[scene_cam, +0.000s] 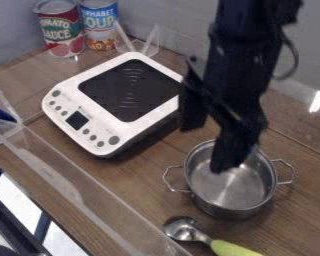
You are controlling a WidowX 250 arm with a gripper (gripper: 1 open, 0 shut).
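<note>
My dark gripper (211, 124) hangs low over the steel pot (235, 190), its fingers spread apart, open, with one fingertip reaching down by the pot's back rim; its body hides part of the pot's rim and the stove's right corner. Left of it sits a white induction cooktop (79, 126) with a black top.
A spoon (187, 231) with a green handle lies in front of the pot. Two cans, tomato sauce (61, 28) and soup (100, 25), stand at the back left. Clear plastic edges run along the left front. Bare wood surrounds the pot.
</note>
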